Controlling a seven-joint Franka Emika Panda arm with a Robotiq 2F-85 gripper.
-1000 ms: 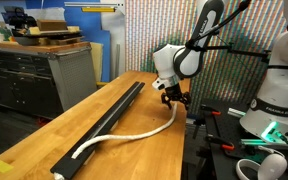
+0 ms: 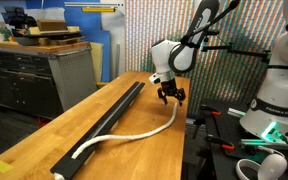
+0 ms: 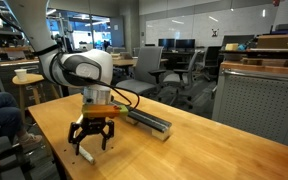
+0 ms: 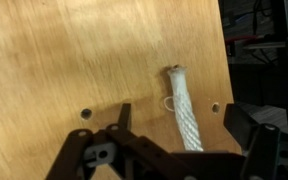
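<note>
A white braided rope (image 2: 134, 136) lies in a long curve on the wooden table, one end running in under my gripper (image 2: 171, 97). From the wrist view, that end of the rope (image 4: 185, 112) shows between the two spread fingers, with a small loose thread loop at its side. My gripper is open and points down at the table; nothing is gripped. In the second exterior view the rope end (image 3: 86, 155) rests on the table just below the fingers, near the table's edge.
A long black bar (image 2: 102, 128) lies along the table to the left of the rope. Close to the rope end is the table's edge, with dark equipment (image 4: 264, 75) beyond it. Much of the wooden surface (image 3: 209, 140) is bare.
Within the last second my gripper has shifted slightly up and to the left in the first exterior view. The rope and the black bar look unmoved.
</note>
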